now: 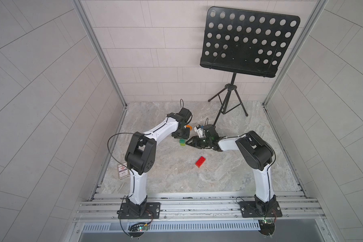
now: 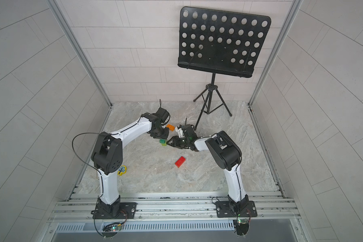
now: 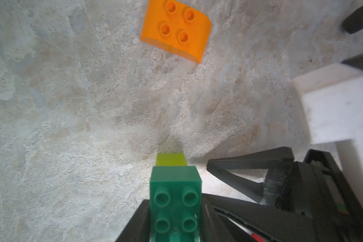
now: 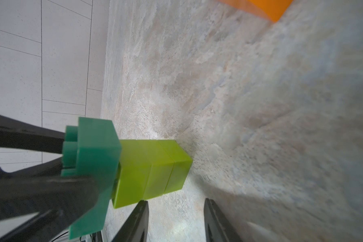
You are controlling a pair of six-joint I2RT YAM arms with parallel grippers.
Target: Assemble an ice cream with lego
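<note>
A dark green brick [image 3: 175,177] is gripped by my left gripper, studs facing the left wrist camera, with a stack of light green bricks [image 4: 149,173] joined or pressed against it, near the floor at the centre. My right gripper stands part open just beside the stack, nothing between its fingers. An orange brick [image 3: 175,30] with four studs lies behind them. A red brick [image 1: 200,161] lies in front, toward the robot.
A black music stand [image 2: 213,44] stands at the back right, its tripod near the right arm. A card box [image 1: 123,171] and a yellow round object [image 2: 121,169] lie at the front left. The front centre is mostly clear.
</note>
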